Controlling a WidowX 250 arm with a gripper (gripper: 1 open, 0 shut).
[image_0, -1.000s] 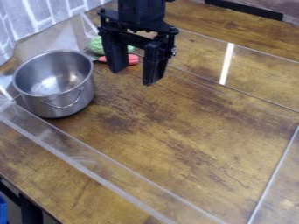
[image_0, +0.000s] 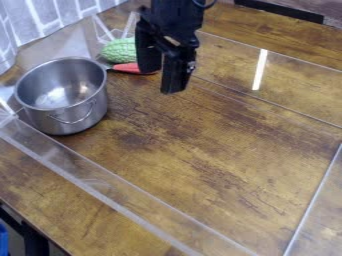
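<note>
My black gripper (image_0: 166, 70) hangs over the back middle of the wooden table, right of a steel pot (image_0: 59, 98). Behind it, a green bumpy vegetable toy (image_0: 116, 50) lies at the back left, with a red carrot-like item (image_0: 128, 68) partly hidden by the gripper. Whether the fingers are open or shut, or hold anything, I cannot tell from this view.
Clear plastic walls (image_0: 127, 200) border the wooden work surface (image_0: 214, 160). The centre, right and front of the surface are bare. A pale crumpled backdrop is at the upper left.
The gripper has turned and moved up slightly toward the back of the table. The pot and toys look unmoved.
</note>
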